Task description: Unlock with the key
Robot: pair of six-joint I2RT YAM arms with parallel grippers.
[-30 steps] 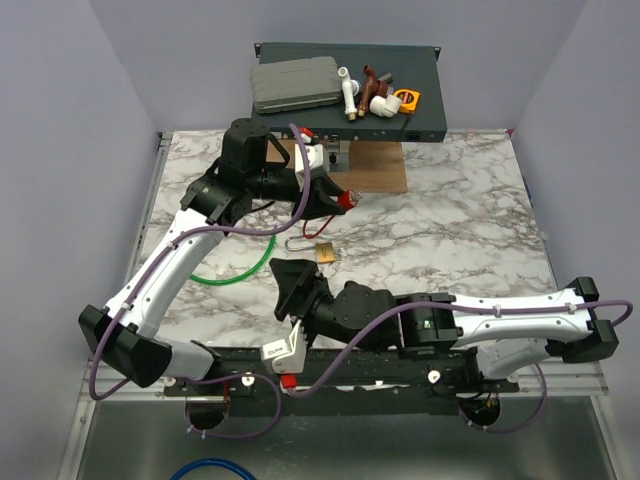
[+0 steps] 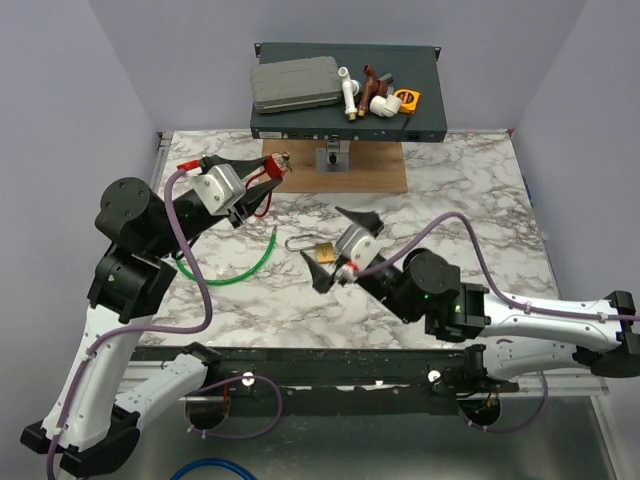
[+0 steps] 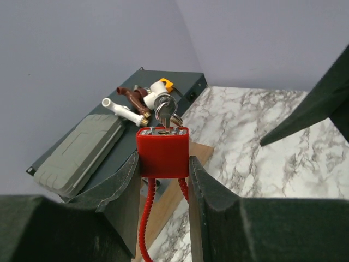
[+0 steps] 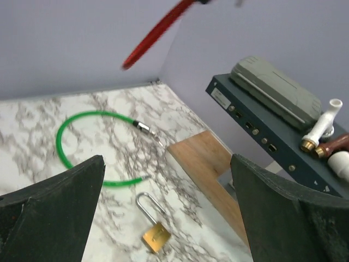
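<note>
A red padlock [image 3: 163,153] with keys [image 3: 166,109] standing in its top is held between the fingertips of my left gripper [image 2: 262,180], at upper left in the top view, with red cord hanging below. My right gripper [image 2: 336,242] is open near the middle, its fingers framing the lower corners of the right wrist view. A brass padlock [image 4: 156,237] with a long shackle lies on the marble, apart from both grippers.
A dark shelf unit [image 2: 290,125] at the back carries a grey case [image 2: 295,85], pipe fittings and a tape measure [image 2: 408,99]. A wooden board lies beneath it. A green hose [image 2: 230,280] lies left. The right marble is clear.
My left gripper has moved left with the red padlock and keys. My right gripper has swung round and risen from the lower middle, its fingers now apart above the brass padlock's area.
</note>
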